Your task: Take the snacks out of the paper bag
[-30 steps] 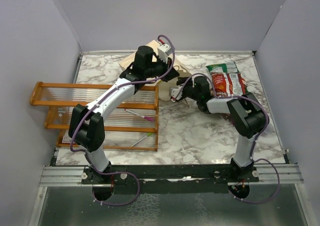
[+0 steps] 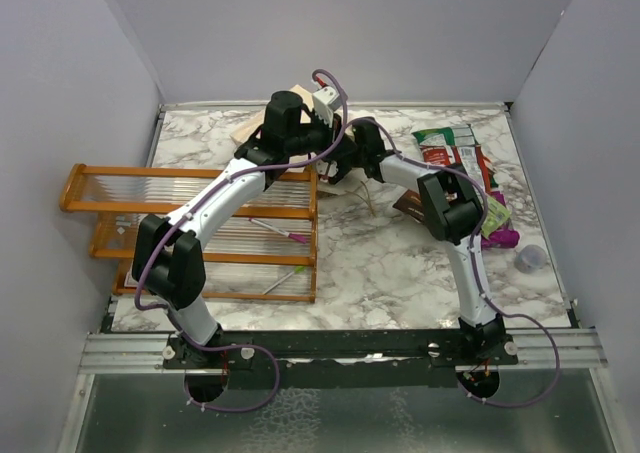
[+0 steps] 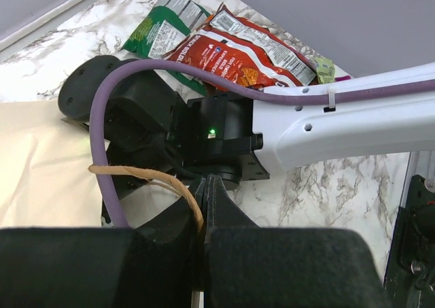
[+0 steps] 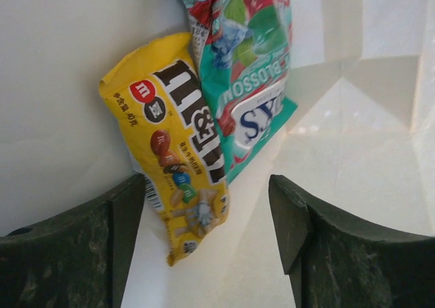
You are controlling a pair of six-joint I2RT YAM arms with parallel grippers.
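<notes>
The paper bag (image 2: 250,128) lies at the back centre, mostly under both arms. My left gripper is shut on its twisted paper handle (image 3: 156,177). My right gripper is inside the bag, its fingers apart around a yellow M&M's packet (image 4: 166,131), not closed on it. A teal candy packet (image 4: 248,83) lies beside that packet against the pale bag interior. In the top view both grippers are largely hidden by their arms.
A pile of snack bags (image 2: 460,153) lies at the right with a plastic cup (image 2: 530,258). A wooden rack (image 2: 210,255) fills the left middle. Bare marble lies at front centre.
My right arm has moved left and toward the back, further into the bag. My left arm has barely moved.
</notes>
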